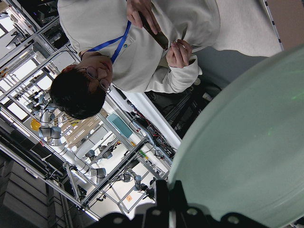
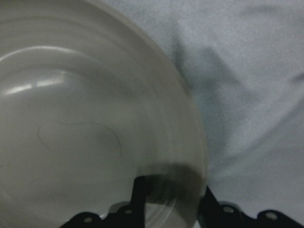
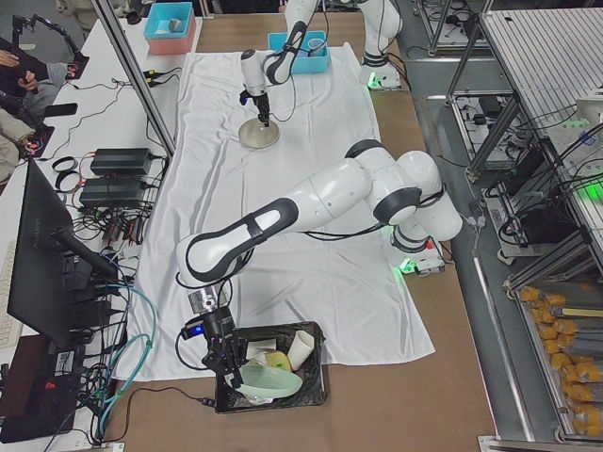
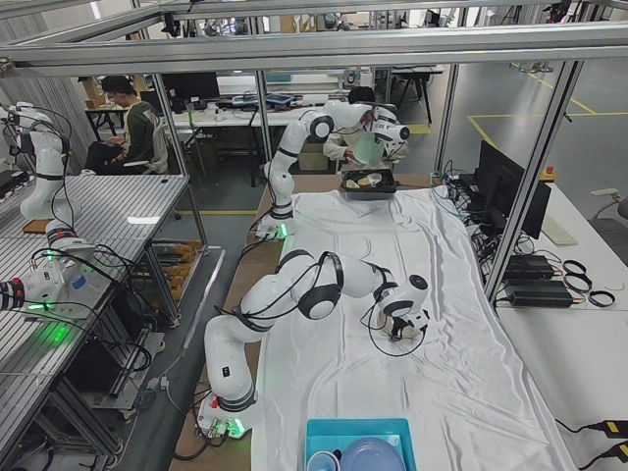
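Observation:
My left gripper is shut on the rim of a pale green plate (image 1: 242, 147), held tilted at the black-lined bin (image 3: 311, 386) at the near end of the white cloth (image 3: 283, 301). The bin holds a yellow item and white containers. At the other end, a cream plate (image 2: 85, 109) lies on the cloth; my right gripper is at its rim, one finger inside and one outside. Whether it grips the rim is unclear.
A blue tub (image 4: 358, 427) with dishes stands at the far end beside the right arm. A monitor (image 3: 47, 273) and cables line one side. A person is close behind the bin. The middle cloth is clear.

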